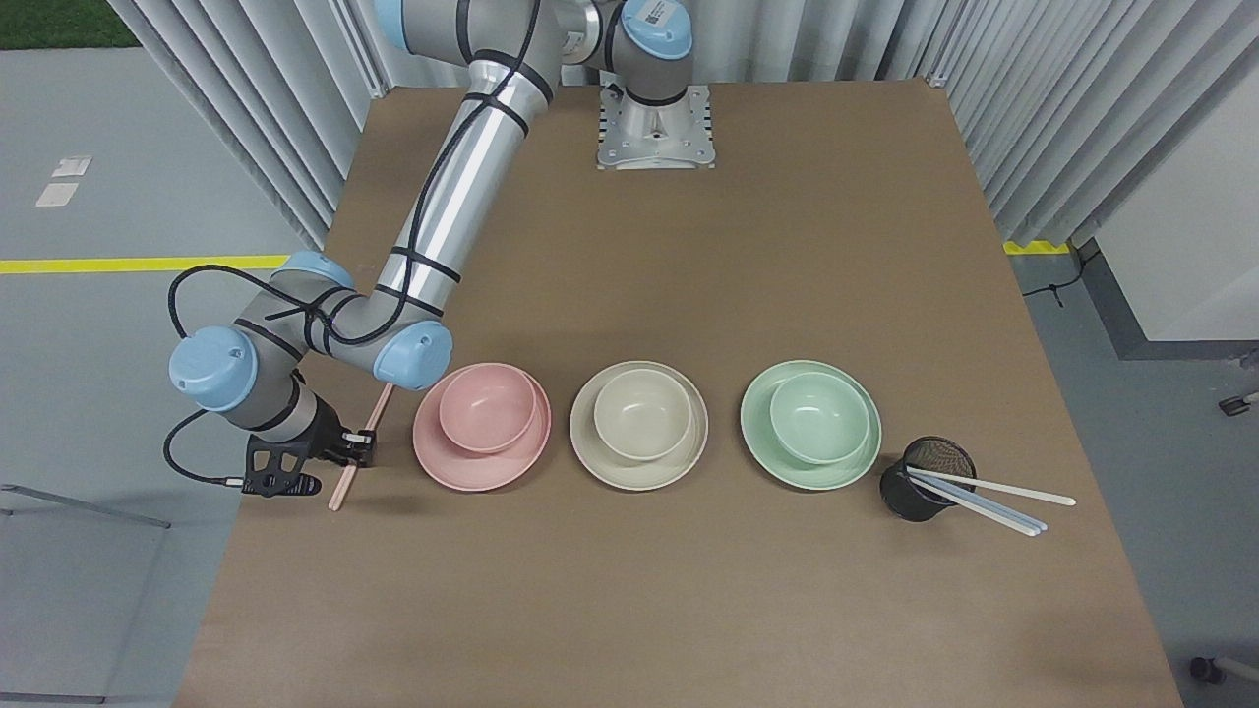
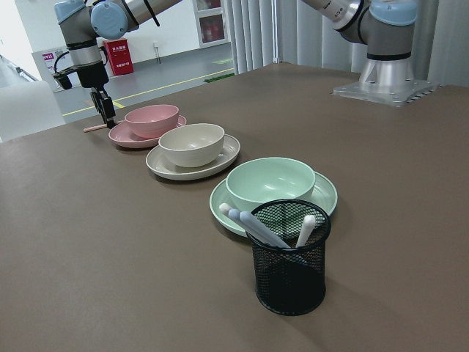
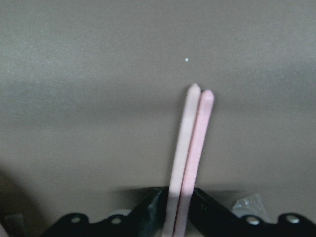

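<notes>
A pair of pink chopsticks [image 1: 338,496] [image 3: 197,138] lies along the left side of the table, left of the pink plate [image 1: 478,472] with its pink bowl [image 1: 487,407]. My gripper [image 1: 354,448] [image 2: 107,117] is down at the chopsticks, its fingertips pressed in on both sides of the pair, shut on them. In the wrist view the two sticks run side by side up from between the fingers.
A cream bowl [image 1: 643,413] on its plate and a green bowl [image 1: 820,415] on its plate stand to the right. A black mesh cup [image 2: 289,286] with light chopsticks stands at the far right. The table's front area is clear.
</notes>
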